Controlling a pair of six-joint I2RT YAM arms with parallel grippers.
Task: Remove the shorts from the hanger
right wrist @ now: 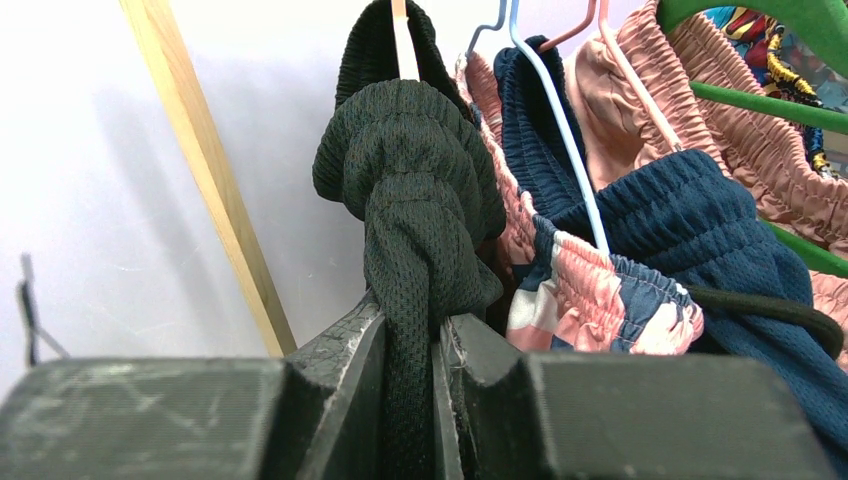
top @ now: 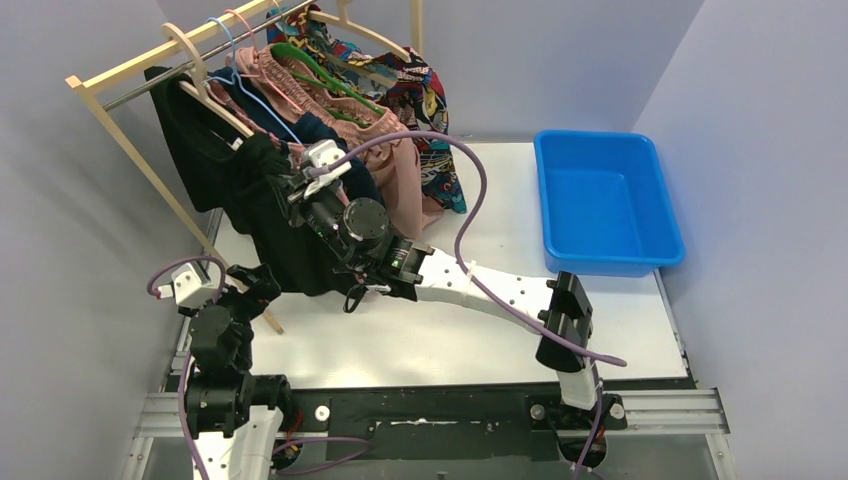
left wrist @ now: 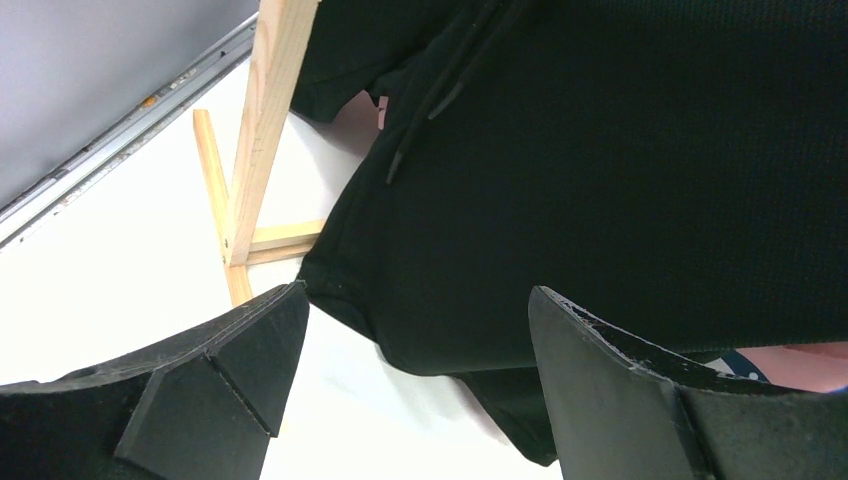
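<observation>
Black shorts (top: pixel 290 255) hang from a pale wooden hanger (top: pixel 212 108) at the near end of the rack. My right gripper is shut on the shorts' dark cloth, which runs bunched between its fingers and up to the hanger's end. From above, the right arm hides that grip. My left gripper is apart from the shorts, its fingers (left wrist: pixel 215 390) spread with no cloth between the pads. In the left wrist view the shorts' leg and hem fill the area beyond those fingers.
The wooden rack (top: pixel 150 165) stands at the back left; one leg (left wrist: pixel 268 125) is close to the shorts. Pink, blue and patterned garments (top: pixel 405 165) hang beside them. A blue bin (top: pixel 610 265) sits empty at the right. The table's front is clear.
</observation>
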